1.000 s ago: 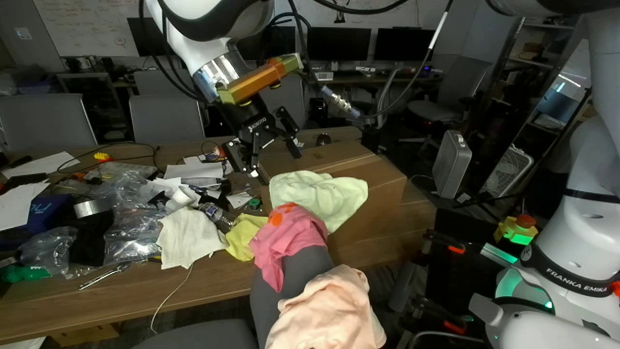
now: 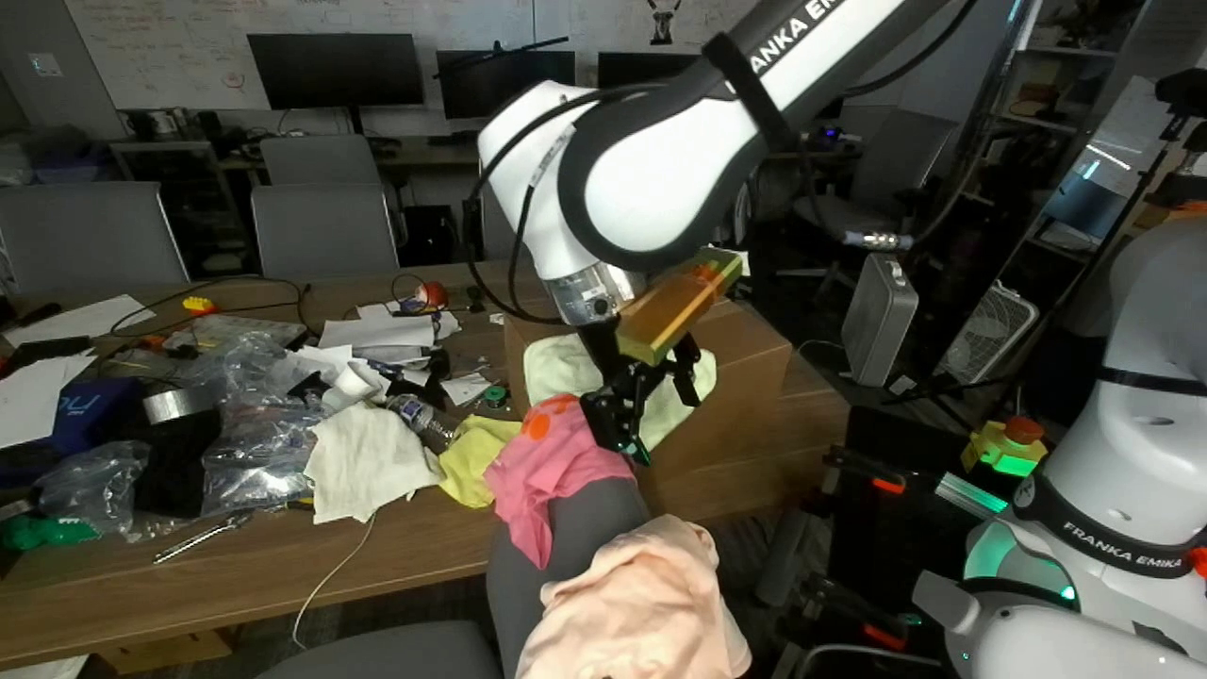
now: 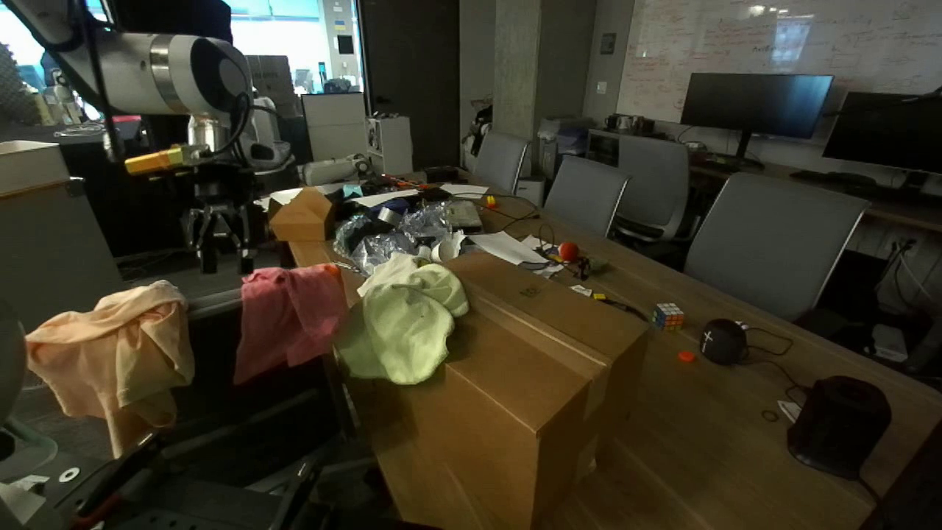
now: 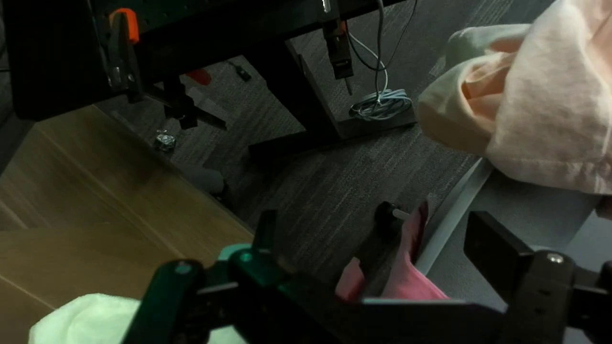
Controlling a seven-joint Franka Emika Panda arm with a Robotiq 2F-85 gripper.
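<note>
My gripper (image 3: 227,259) is open and empty, held in the air near the chair back and the pink cloth (image 3: 284,313). In exterior view 1 it overlaps the pale green cloth (image 2: 675,398), which lies over the edge of a cardboard box (image 2: 735,390). The pink cloth, with orange spots, hangs over a grey chair back, as does a peach cloth (image 2: 636,605). Between the spread fingers in the wrist view, floor and a strip of pink cloth show below. The peach cloth (image 4: 551,109) appears at the upper right there.
A yellow cloth (image 2: 476,462) and a white cloth (image 2: 371,458) lie at the table's front edge. Plastic bags (image 2: 258,424), papers and cables clutter the table on the left. A black stand with clamps (image 4: 123,57) stands near the box. Behind the box sits a Rubik's cube (image 3: 668,316).
My arm has swung right in exterior view 1, and the gripper has come lower, from above the table behind the cloths to near the pink and green ones. The cloths look unmoved.
</note>
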